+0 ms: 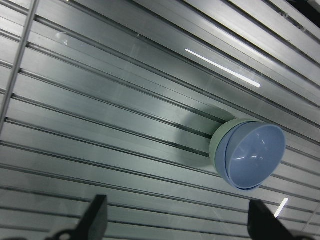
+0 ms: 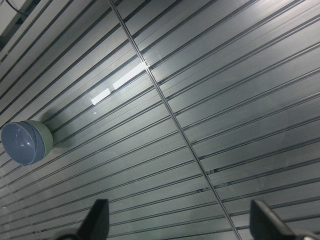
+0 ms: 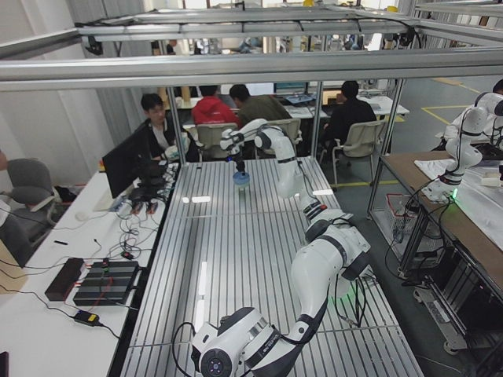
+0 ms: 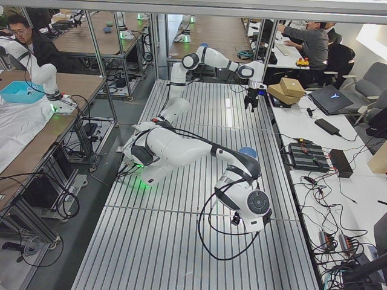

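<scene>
A stack of blue bowls [image 1: 252,157] in a pale green bowl [image 1: 217,142] sits low right of my left gripper, which is open and empty. In the right wrist view the stack [image 2: 20,142] is at left, apart from my open, empty right gripper. The camera left view shows blue [image 3: 241,178] just below the far arm's gripper; whether they touch is unclear. The camera right view shows a blue bowl [image 4: 248,152] partly behind the near arm.
The slatted metal table [image 3: 189,275] is mostly clear. Cables [image 4: 224,257] loop beside the near arm. A desk [image 3: 47,338] with electronics and a monitor [image 3: 126,157] runs alongside; frame posts stand at the table's corners.
</scene>
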